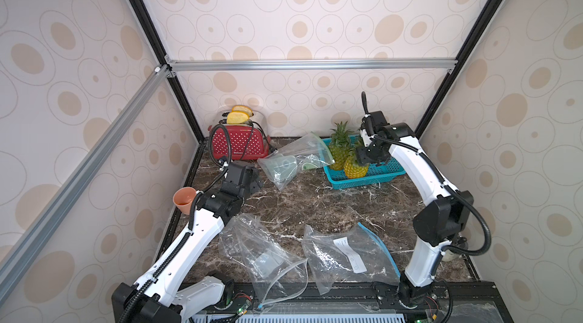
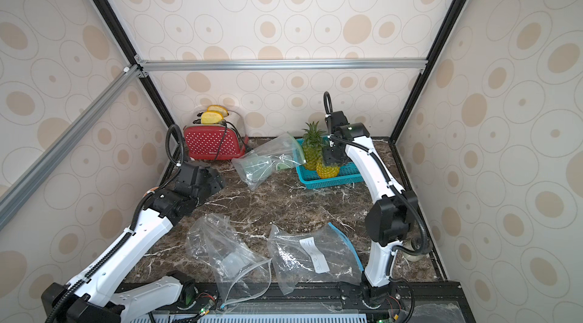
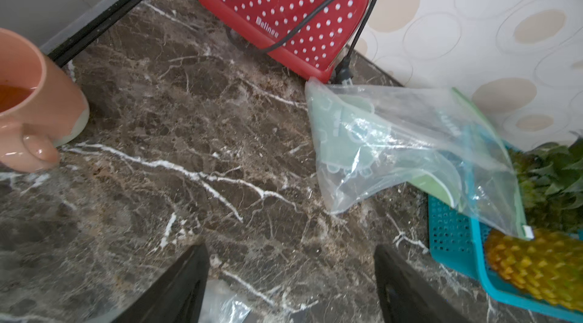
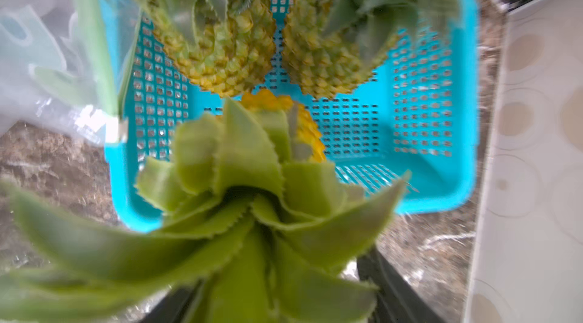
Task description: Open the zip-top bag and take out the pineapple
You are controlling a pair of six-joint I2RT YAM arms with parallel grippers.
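Note:
Several pineapples sit in the turquoise basket (image 1: pixel 370 177). My right gripper (image 2: pixel 334 156) is over it, close around the leafy crown (image 4: pixel 255 213) of the front pineapple (image 1: pixel 355 167), which hides most of the fingers in the right wrist view; whether the gripper is open or shut is hard to make out. My left gripper hangs over the counter's left middle, fingers apart and nothing between them. Two empty clear bags (image 1: pixel 261 250) (image 1: pixel 340 262) lie along the front edge. Another zip bag (image 3: pixel 388 147), holding pale green items, lies against the basket's left side.
A red dotted toaster (image 1: pixel 240 147) with a cord stands at the back left. A pink mug (image 3: pixel 48 104) is at the left edge. The middle of the marble counter is clear.

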